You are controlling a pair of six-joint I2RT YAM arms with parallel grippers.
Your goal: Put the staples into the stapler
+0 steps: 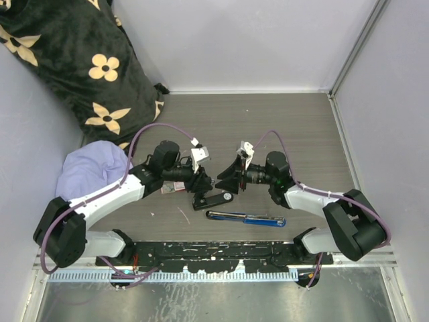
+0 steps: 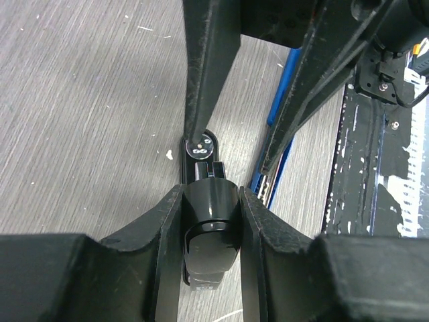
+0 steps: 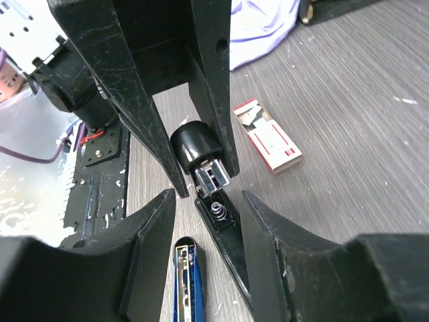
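Observation:
The black stapler (image 1: 214, 200) stands hinged open on the table, its base lying flat and its upper arm raised. My left gripper is shut on the rounded black end (image 2: 211, 208) of that upper arm. In the right wrist view, the metal nose (image 3: 211, 176) sticks out below the left fingers, above the base's spring (image 3: 218, 211). My right gripper is part open, its tips close to the nose from the right; nothing is seen gripped. The red and white staple box (image 3: 273, 139) lies to the left of the stapler, partly covered by the left arm in the top view.
A long blue and black tool (image 1: 247, 219) lies on the table just in front of the stapler. Lilac cloth (image 1: 94, 169) and a dark flowered cloth (image 1: 100, 74) fill the left side. The table's back and right are clear.

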